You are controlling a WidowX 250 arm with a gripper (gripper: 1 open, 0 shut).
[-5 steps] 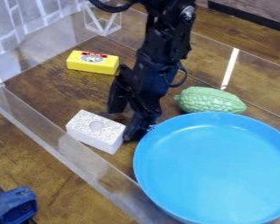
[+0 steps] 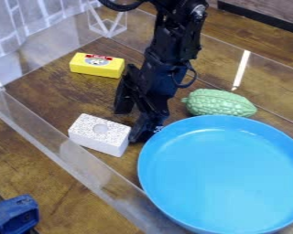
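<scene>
The black robot gripper (image 2: pixel 144 110) reaches down to the wooden table, just behind and right of a white speckled block (image 2: pixel 99 134). Its fingers are dark and partly in shadow, so I can't tell how far apart they stand or whether anything is between them. A blue plate (image 2: pixel 220 178) lies at the front right, close to the gripper.
A yellow box (image 2: pixel 96 65) sits at the back left. A green melon-like object (image 2: pixel 222 103) lies right of the arm, behind the plate. A clear barrier runs along the left, with a blue object (image 2: pixel 12 216) at bottom left. Bare wood shows at the back right.
The upper part of the arm has shifted slightly. The gripper stays at about the same spot, and the objects look almost unmoved.
</scene>
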